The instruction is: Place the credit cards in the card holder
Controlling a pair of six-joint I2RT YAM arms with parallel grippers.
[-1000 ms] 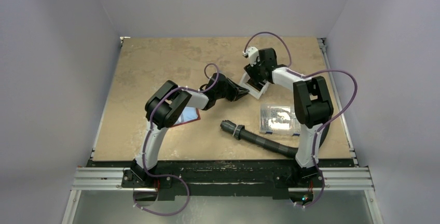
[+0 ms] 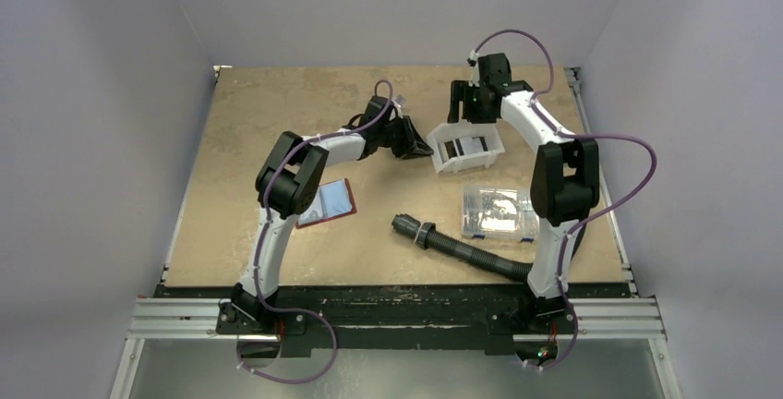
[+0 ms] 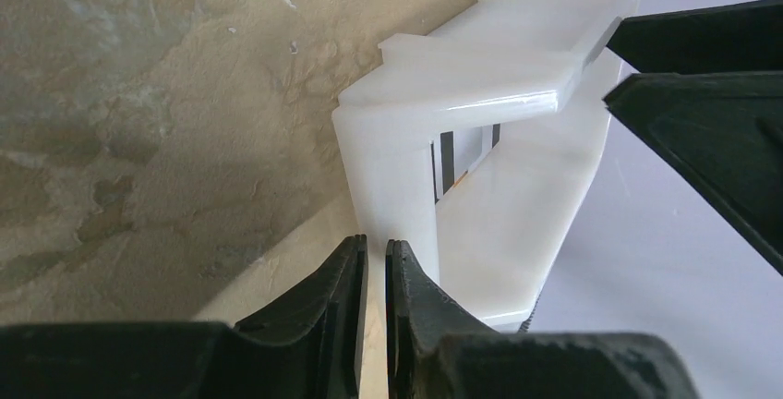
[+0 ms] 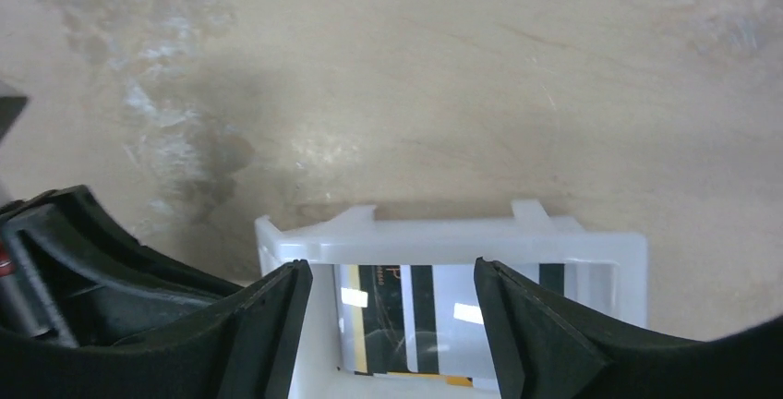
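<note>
Several cards (image 4: 379, 316) lie flat inside a white tray (image 2: 469, 164), dark and light ones side by side. My right gripper is over the tray's far side, its fingers apart and nothing held between them. At the tray's left end, my left gripper has a narrow gap between its fingertips; the tray wall (image 3: 392, 196) shows just beyond them, and no card is in its grasp. A flat red-edged item with pale blue panels (image 2: 337, 198), possibly the card holder, lies beside the left arm, which partly covers it.
A clear plastic case (image 2: 499, 211) sits in front of the tray. A black ribbed hose (image 2: 466, 253) runs along the front right. Bare table (image 2: 240, 122) is free at the far left.
The white tray has turned from a slant to nearly square with the table. My right gripper has moved back and right; my left gripper has turned and shifted slightly back.
</note>
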